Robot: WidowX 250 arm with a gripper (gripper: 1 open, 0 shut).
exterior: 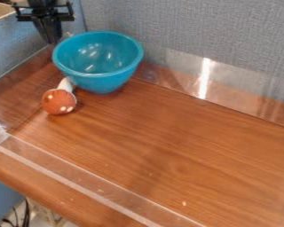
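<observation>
A turquoise bowl (109, 71) rests upright on the wooden table at the back left. Just in front of it, a toy mushroom (59, 101) with a red-orange spotted cap and pale stem lies on its side. My black gripper (47, 34) is at the top left edge, above and left of the bowl and apart from it, shut with nothing visible between its fingers; its upper part is cut off by the frame.
The wooden tabletop (192, 160) is clear across the middle and right. Grey padded walls (204, 35) bound the back and left. A clear strip runs along the front left edge, with cables below it.
</observation>
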